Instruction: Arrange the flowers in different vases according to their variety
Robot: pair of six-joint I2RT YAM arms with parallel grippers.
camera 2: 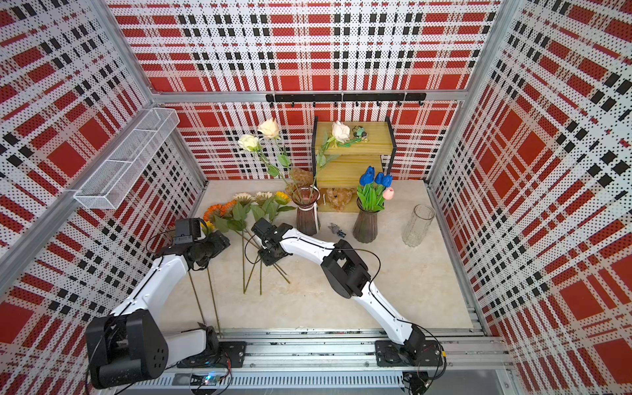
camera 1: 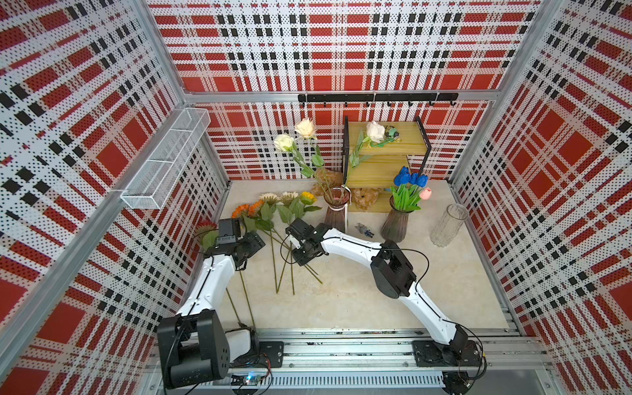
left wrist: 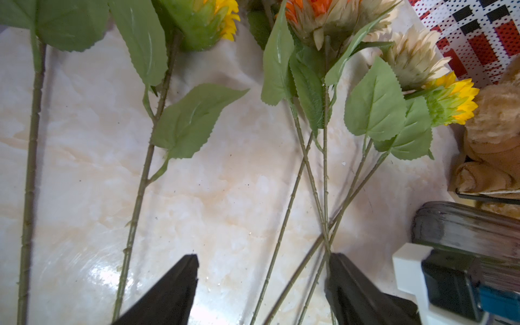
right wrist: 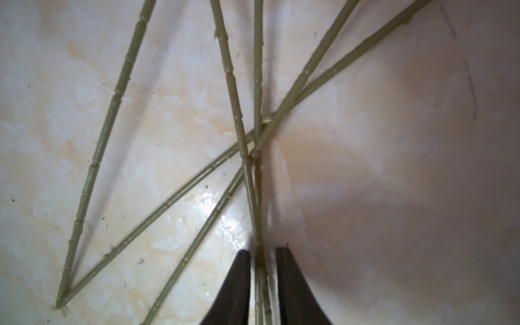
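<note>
Orange, cream and yellow flowers (left wrist: 452, 103) with long crossed stems (right wrist: 113, 108) lie on the marble table (camera 1: 395, 289). My open left gripper hangs over them at the left. My right gripper is open, low over the crossed stems, two stems running between its fingertips. A dark vase (camera 2: 307, 217) holds white roses (camera 2: 268, 129); another vase (camera 2: 365, 227) holds blue and pink tulips (camera 2: 368, 177). A clear glass vase (camera 1: 449, 225) stands empty at the right.
A wooden shelf (camera 1: 385, 164) with teddy bears stands at the back, a wire basket (camera 1: 164, 158) hangs on the left wall, and a small grey object (camera 2: 337, 230) lies between the vases. The front right of the table is clear.
</note>
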